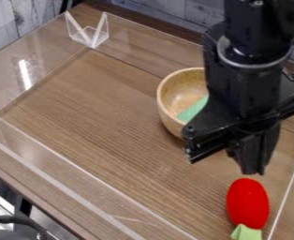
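Observation:
The black gripper [225,141] fills the upper right of the camera view, pointing down above the wooden table. Its fingertips are apart, but how far the fingers are open is hard to tell. A red oval object [247,202] lies below it at the lower right, with a pale green piece [246,234] at its lower end. Behind the gripper is a light wooden bowl [175,94] with a green item inside, partly hidden by the gripper.
A white wire-like stand [88,28] is at the back left. The table [80,131] is clear across the left and middle. Walls border it at the back and far left.

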